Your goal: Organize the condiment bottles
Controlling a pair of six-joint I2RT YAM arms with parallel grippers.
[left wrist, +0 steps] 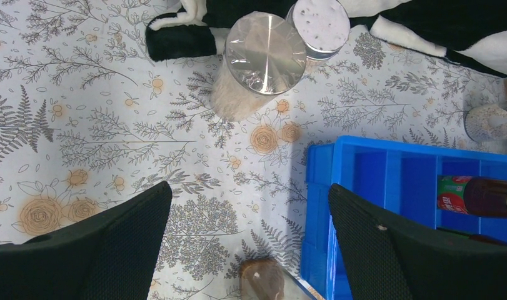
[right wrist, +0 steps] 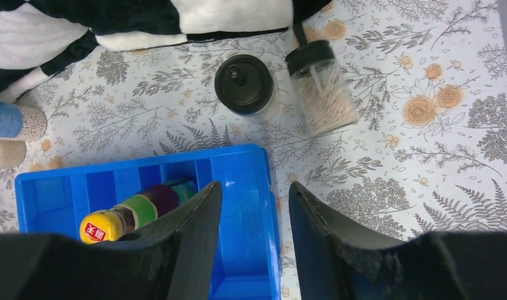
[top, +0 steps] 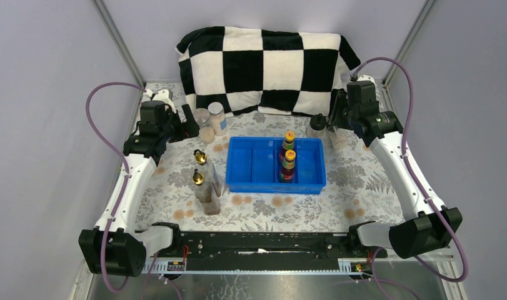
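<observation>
Beside the right gripper, in the right wrist view, a clear shaker (right wrist: 326,100) with a black lid and pale grains leans at a tilt. Its lower part (top: 338,139) shows below the right gripper in the top view, where contact is hidden. The right fingers stand part way apart, and no object shows in their gap. Another black-lidded shaker (top: 317,125) stands upright behind the blue tray (top: 240,189). Two dark sauce bottles (top: 287,166) with yellow caps stand in the tray. My open, empty left gripper is over the table's left side.
Two jars (top: 217,119) with pale lids stand near the left gripper. Two gold-topped glass bottles (top: 206,197) stand left of the tray. A checkered cloth (top: 263,69) is along the back. The table right of the tray is clear.
</observation>
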